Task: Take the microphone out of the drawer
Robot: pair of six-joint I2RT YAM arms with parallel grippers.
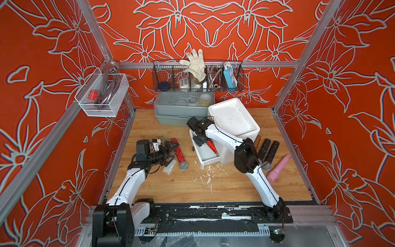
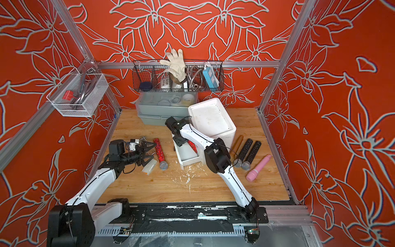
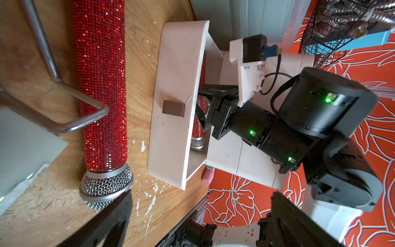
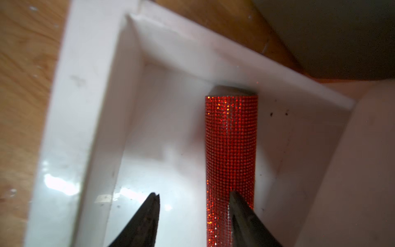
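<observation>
A red glittery microphone lies in the white pulled-out drawer, its silver head visible in the left wrist view. My right gripper is inside the drawer with its fingers apart, one beside the microphone's left and the other over its body; it holds nothing visible. A second red microphone (image 3: 102, 140) lies on the table left of the drawer. My left gripper (image 1: 166, 152) stands open over that area, holding nothing.
The white drawer unit (image 1: 232, 115) stands beside a grey container (image 1: 177, 115). Several black, brown and pink microphones (image 1: 279, 166) lie at the right. Baskets hang on the walls. The front of the table is mostly clear.
</observation>
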